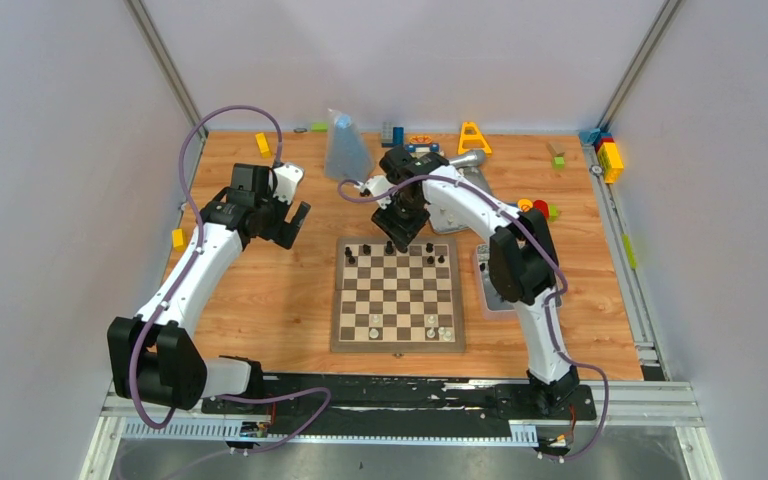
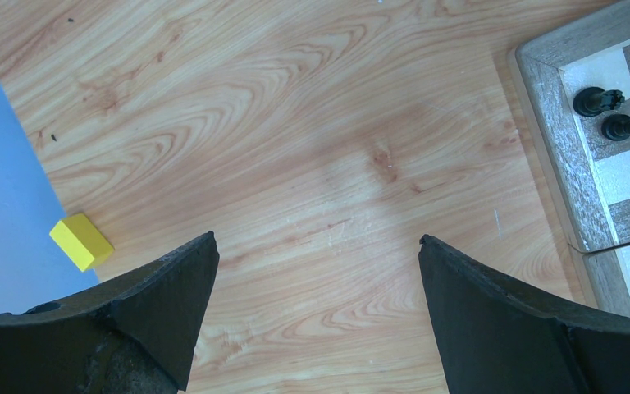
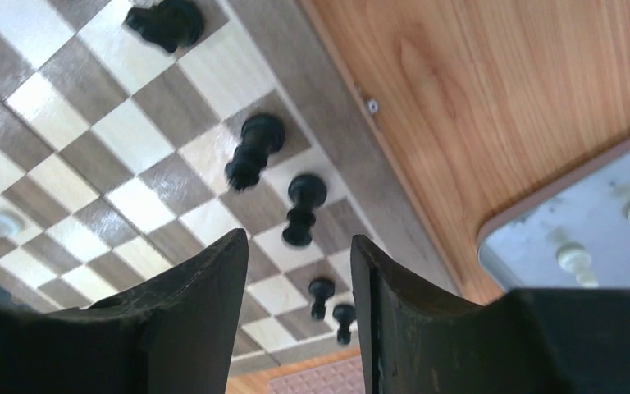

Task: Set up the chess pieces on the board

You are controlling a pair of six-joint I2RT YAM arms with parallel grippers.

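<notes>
The chessboard (image 1: 338,310) lies mid-table, with black pieces near its far edge and several white ones at the near side. In the right wrist view a black bishop-like piece (image 3: 303,212) stands on a light edge square, beside a taller black piece (image 3: 253,153). My right gripper is open above the board's far side, its fingers apart and empty. A black knight (image 3: 169,23) stands farther along the row. Left of the board, my left gripper is open over bare wood. A black rook (image 2: 597,101) and pawn (image 2: 622,126) stand at the board's corner.
Behind the board sits a tray (image 3: 533,197) holding white pieces. A metal tray (image 1: 480,182), a plastic bag (image 1: 348,150) and toy parts lie toward the back. Bare table spreads left of the board; a yellow block (image 2: 81,241) lies there.
</notes>
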